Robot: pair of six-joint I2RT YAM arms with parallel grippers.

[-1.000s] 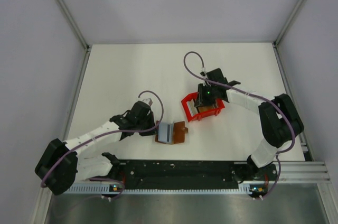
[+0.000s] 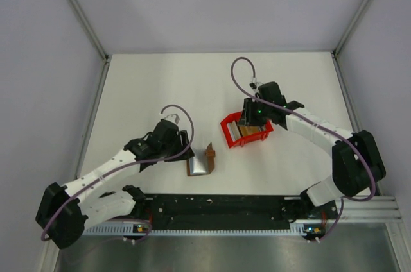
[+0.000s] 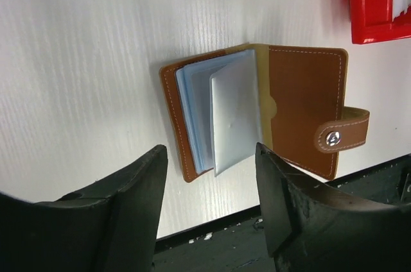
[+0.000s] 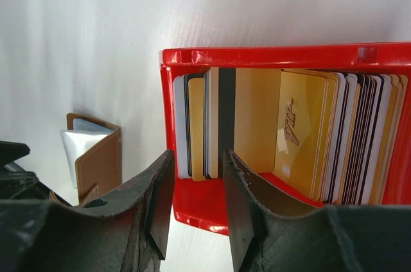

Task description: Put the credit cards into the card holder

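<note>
The brown card holder (image 3: 304,92) lies open on the table, clear sleeves (image 3: 234,108) on its left half and a snap strap (image 3: 356,132) at the right. My left gripper is open just above it, nothing between its fingers. A red tray (image 4: 286,55) holds rows of cards (image 4: 302,137), gold, white and dark, standing on edge. My right gripper hangs over the tray's left row of cards, fingers apart, nothing seen held between them.
The white table (image 2: 154,79) is clear behind both arms and between holder and front right. A dark strip (image 2: 212,221) runs along the front edge.
My left gripper has moved slightly left and back from over the holder, whose right flap now appears more raised. My right gripper has risen and moved slightly right above the tray.
</note>
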